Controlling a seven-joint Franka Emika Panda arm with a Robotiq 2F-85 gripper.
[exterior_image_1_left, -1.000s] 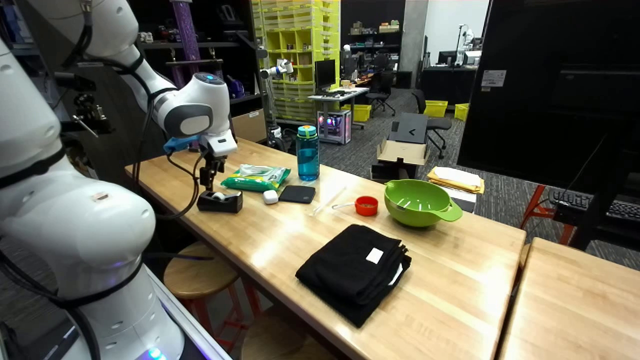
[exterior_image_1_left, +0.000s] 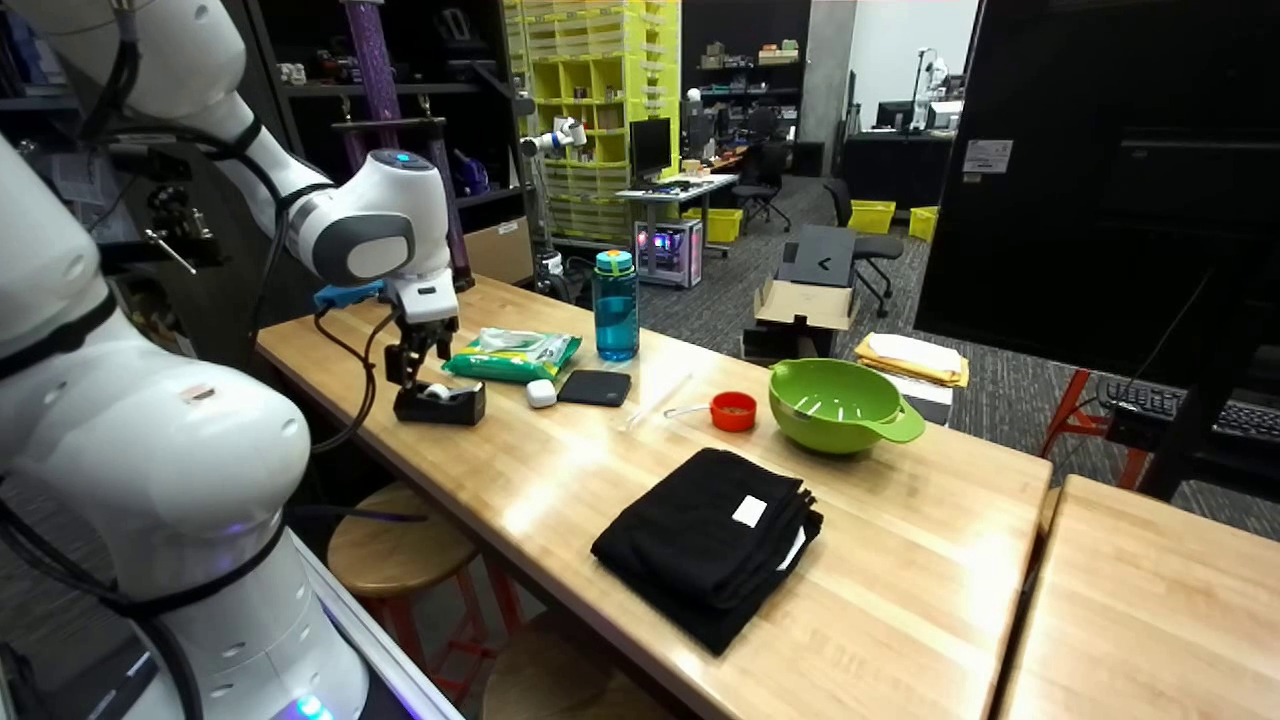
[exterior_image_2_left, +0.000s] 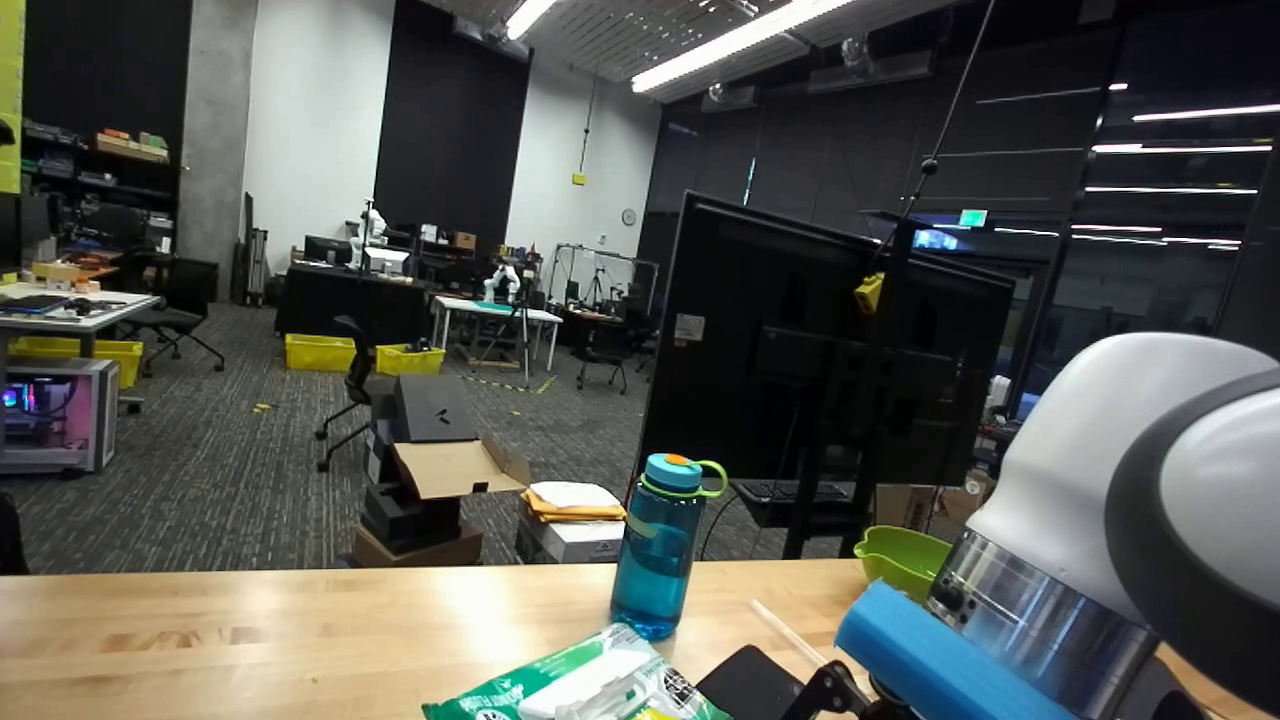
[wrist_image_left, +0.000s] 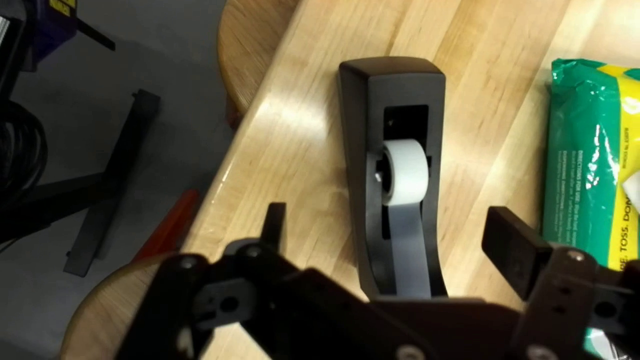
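A black tape dispenser (wrist_image_left: 393, 138) with a white tape roll (wrist_image_left: 408, 173) stands on the wooden table close to its edge. My gripper is open above it, one fingertip on each side in the wrist view and nothing held. The dispenser's lower end is hidden behind the gripper's body there. In exterior view 1 the gripper (exterior_image_1_left: 420, 354) points down over the dispenser (exterior_image_1_left: 440, 404).
Green wipes pack (exterior_image_1_left: 513, 355), white case (exterior_image_1_left: 541, 394), black flat item (exterior_image_1_left: 595, 386) and blue bottle (exterior_image_1_left: 615, 307) are nearby. Further off lie a red cup (exterior_image_1_left: 733, 412), green bowl (exterior_image_1_left: 828, 406) and folded black cloth (exterior_image_1_left: 708, 528). Bare table lies between cloth and dispenser.
In exterior view 1, the arm and gripper have shifted slightly left and the gripper sits a little lower. The dispenser and other table items have not moved.
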